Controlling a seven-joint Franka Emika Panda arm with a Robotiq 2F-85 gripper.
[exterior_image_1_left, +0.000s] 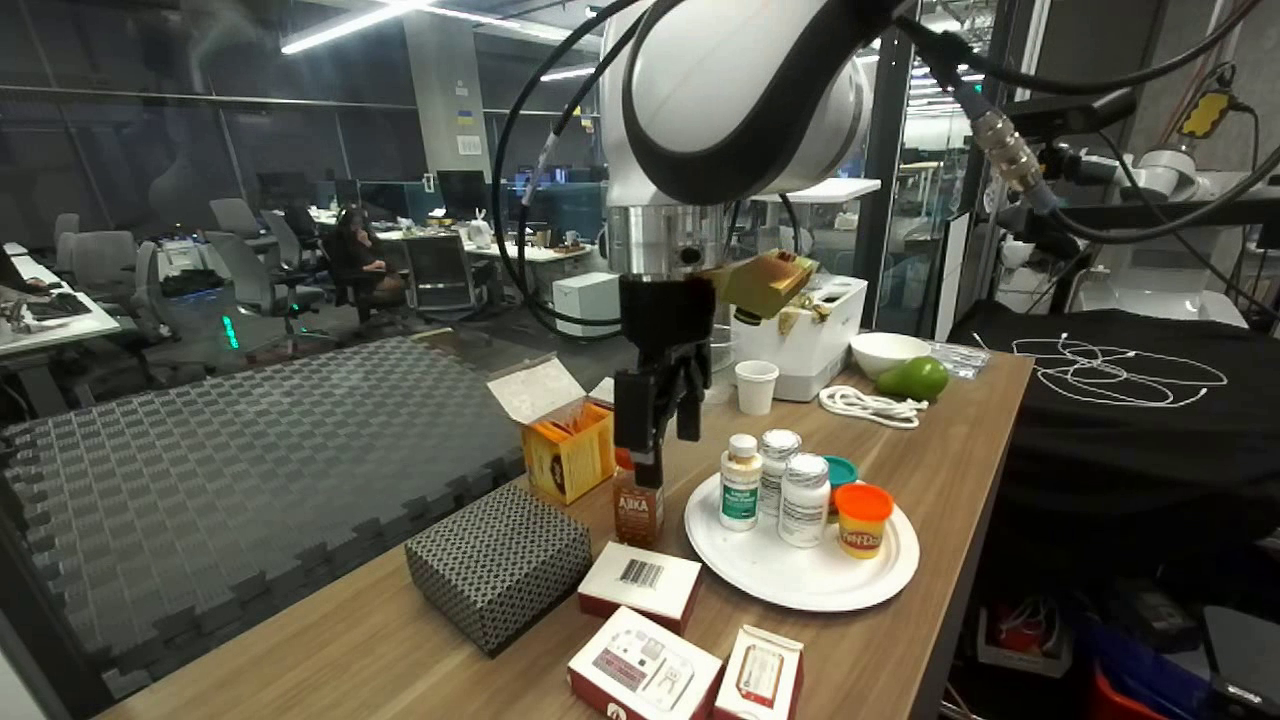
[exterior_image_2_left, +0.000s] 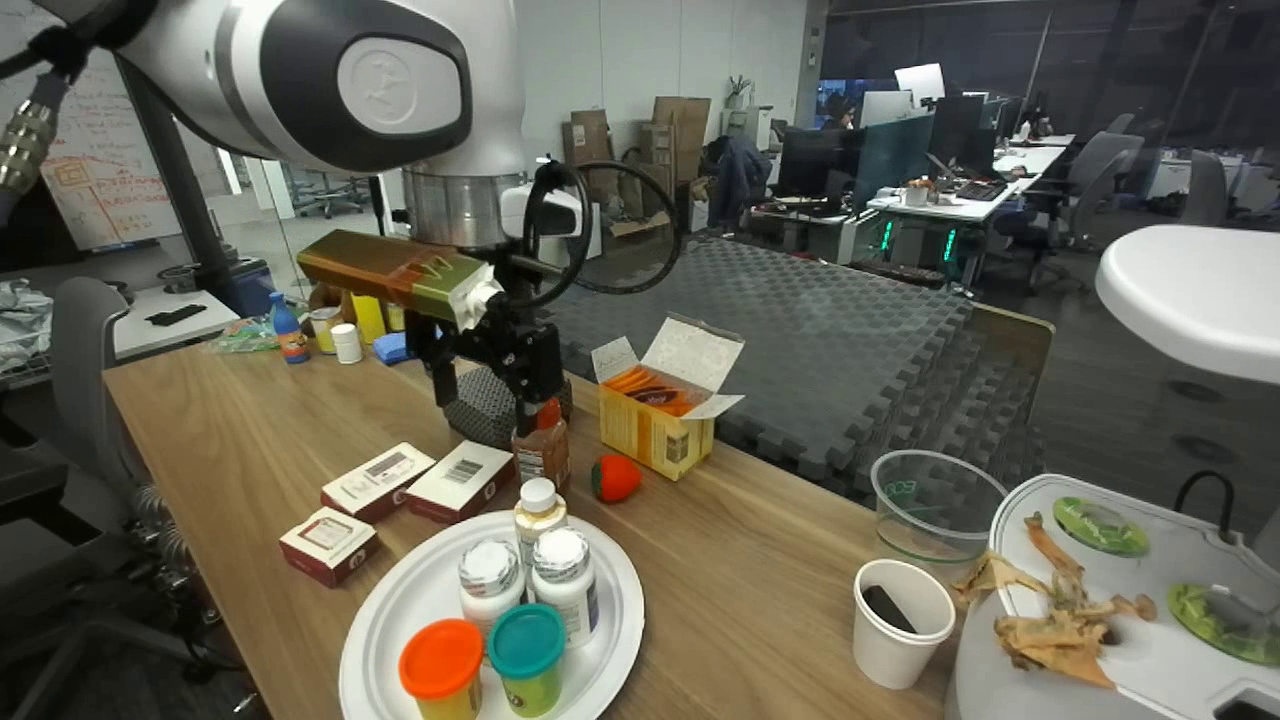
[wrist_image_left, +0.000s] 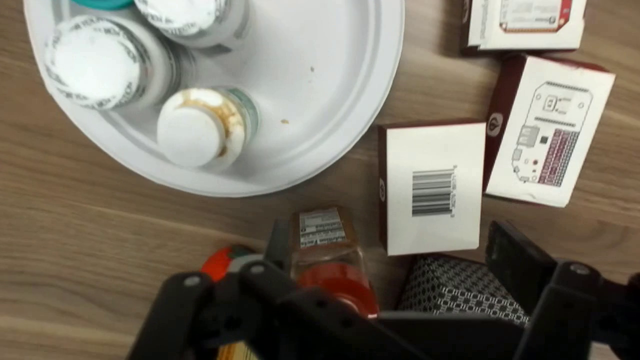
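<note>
The spice jar (exterior_image_1_left: 638, 512) with a red lid stands upright on the table beside the round white plate (exterior_image_1_left: 753, 586). My gripper (exterior_image_1_left: 668, 446) is open above and close to it, partly covering the lid in exterior view 1. In the wrist view the jar (wrist_image_left: 324, 231) appears within the gap, near the left finger (wrist_image_left: 277, 243); the lid is partly hidden by the gripper body. Whether a finger touches the jar I cannot tell. On the plate stand a white bottle with a green label (exterior_image_1_left: 740, 486), two white bottles, an orange-lidded tub (exterior_image_1_left: 863, 521) and a teal-lidded tub (exterior_image_2_left: 525, 658).
Close around the jar are a white-and-red box (exterior_image_1_left: 642, 581), a black patterned box (exterior_image_1_left: 498, 558), an open yellow box (exterior_image_2_left: 657, 422) and a red strawberry-like object (exterior_image_2_left: 615, 478). Two more small boxes lie nearby. A paper cup (exterior_image_2_left: 902, 624) stands farther off, with bare table between.
</note>
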